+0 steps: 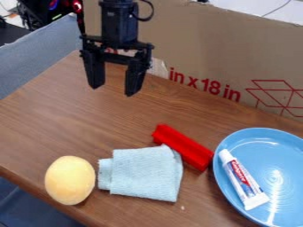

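My gripper (113, 73) hangs open over the back left of the wooden table, with nothing between its fingers. Nearer the camera lie a red bar (183, 145), a folded light-blue cloth (142, 176) and a round pale-yellow object (70, 180) near the front edge. A blue plate (279, 164) at the right holds a white tube (242, 181), apparently toothpaste.
A cardboard box (213, 49) forms a wall along the back. A grey padded edge (35, 66) runs along the left. The back left of the table (83, 115) is clear.
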